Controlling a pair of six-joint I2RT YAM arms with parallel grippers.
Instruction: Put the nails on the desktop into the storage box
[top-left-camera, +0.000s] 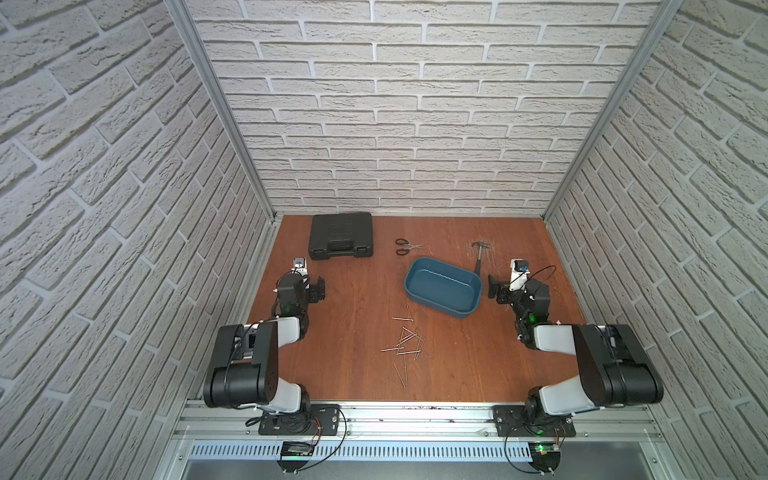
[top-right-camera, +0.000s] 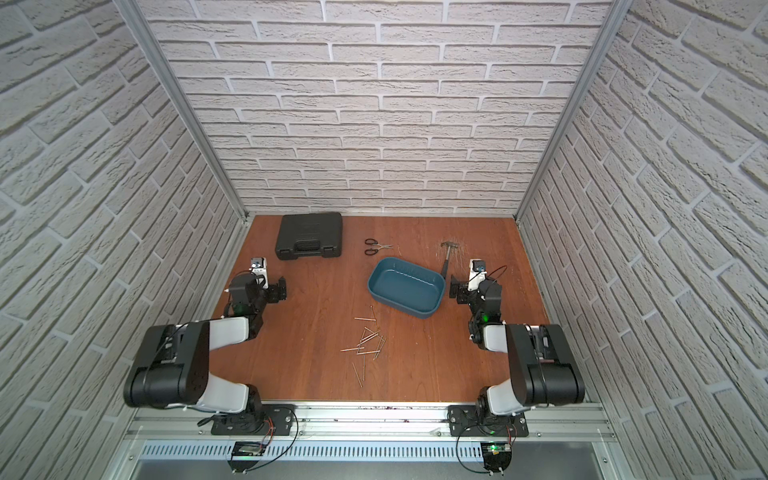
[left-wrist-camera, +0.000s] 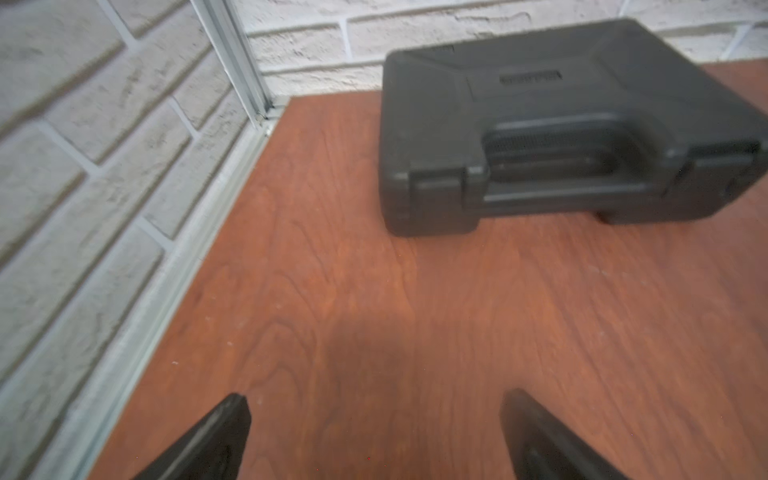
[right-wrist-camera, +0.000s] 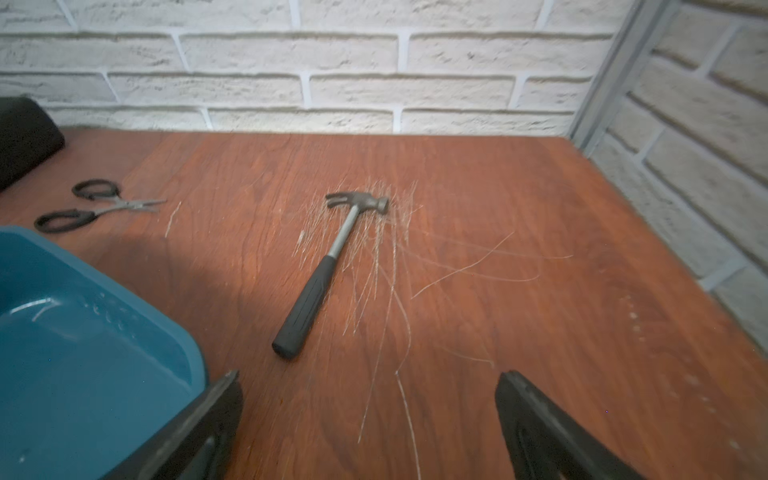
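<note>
Several silvery nails (top-left-camera: 408, 336) lie in a loose, crossing scatter on the brown desktop, in front of the blue storage box (top-left-camera: 436, 307). The box (top-right-camera: 406, 307) stands right of the middle, set at an angle, and no nails show inside it. Well to the left of the nails, my left gripper is open, with bare desktop beneath it and nothing between its fingers. My right gripper is open and empty too, just right of the box, whose edge (right-wrist-camera: 152, 320) reaches behind its left finger.
A black case (top-left-camera: 341, 234) sits at the back left. Scissors (top-left-camera: 409, 246) lie behind the box, and a hammer (right-wrist-camera: 328, 268) lies at the back right among thin pale strands. The desktop between the left arm and the nails is clear.
</note>
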